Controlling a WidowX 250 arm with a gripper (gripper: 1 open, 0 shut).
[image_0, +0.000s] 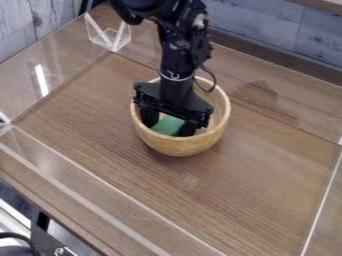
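Note:
A black robot arm reaches down from the top into a tan wooden bowl (182, 145) at the middle of the table. Its gripper (171, 115) is low inside the bowl, around or just over a green object (170, 127) lying there. The gripper's fingers are dark and overlap the bowl's shadowed interior, so whether they are closed on the green object is unclear.
The wooden table (254, 190) is bare on all sides of the bowl. A blue-grey plank wall (281, 35) runs along the back right, and translucent plastic pieces sit at the top left and left edge.

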